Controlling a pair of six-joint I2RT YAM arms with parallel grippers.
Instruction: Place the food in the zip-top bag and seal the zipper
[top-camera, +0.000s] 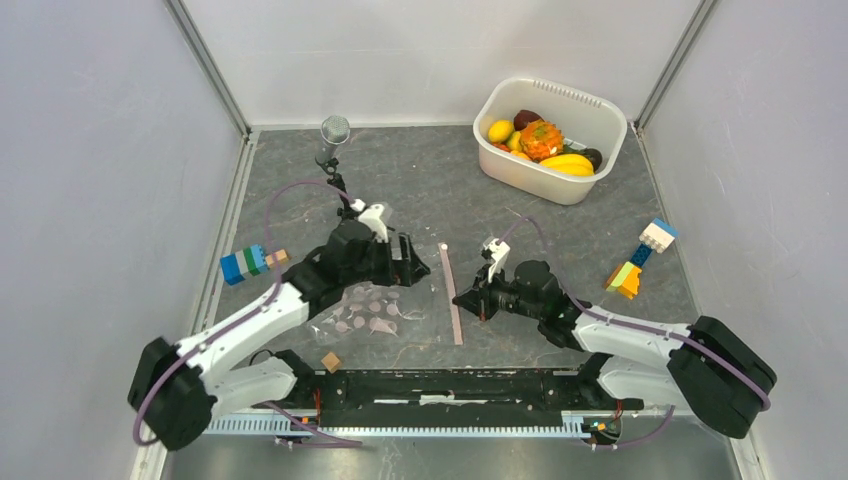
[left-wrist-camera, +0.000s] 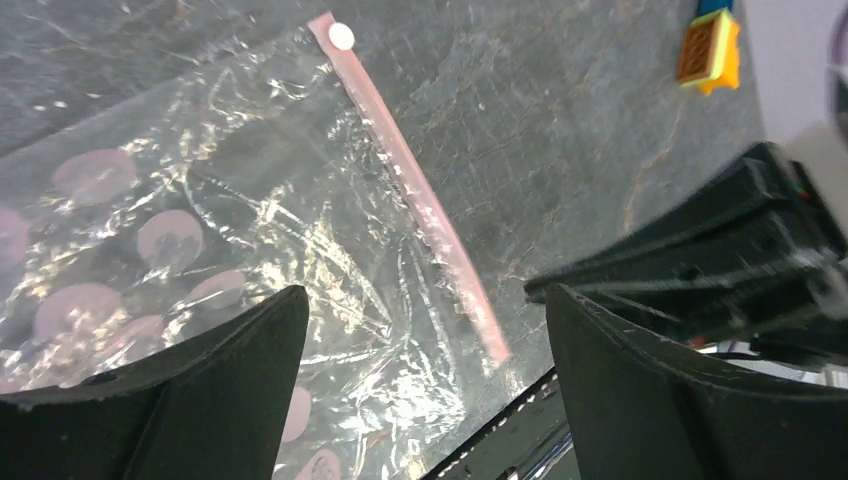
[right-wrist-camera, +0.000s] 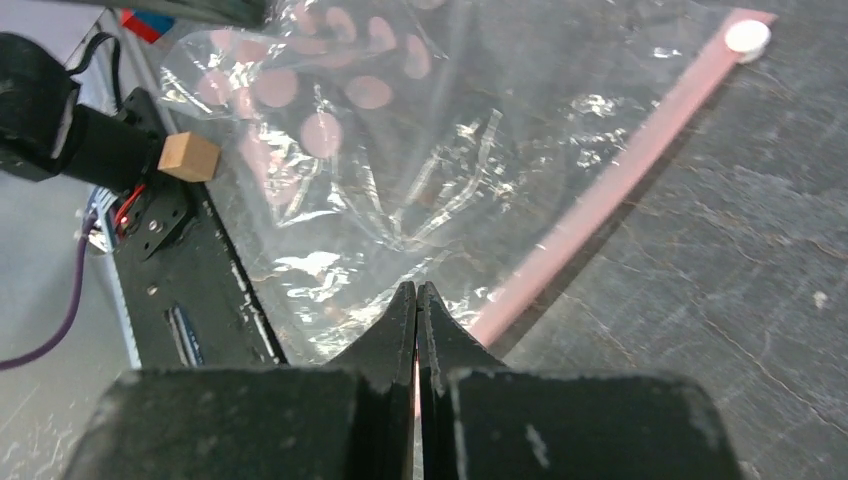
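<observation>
A clear zip bag (top-camera: 350, 325) with pink dots lies flat on the table, its pink zipper strip (top-camera: 450, 290) along the right edge. A white slider (right-wrist-camera: 747, 37) sits at the strip's far end. My left gripper (top-camera: 412, 262) is open above the bag, left of the strip, with nothing between its fingers. At the strip's nearer part, my right gripper is shut with its fingertips just above the strip. Play food, including a banana (top-camera: 568, 164) and an orange bumpy gourd (top-camera: 541, 140), sits in the white bin (top-camera: 530, 175).
A microphone (top-camera: 335, 129) on a small stand is at the back left. Toy blocks (top-camera: 243, 264) lie at the left and more blocks (top-camera: 640, 258) at the right. A wooden cube (top-camera: 331, 362) is near the front edge. Bare table lies before the bin.
</observation>
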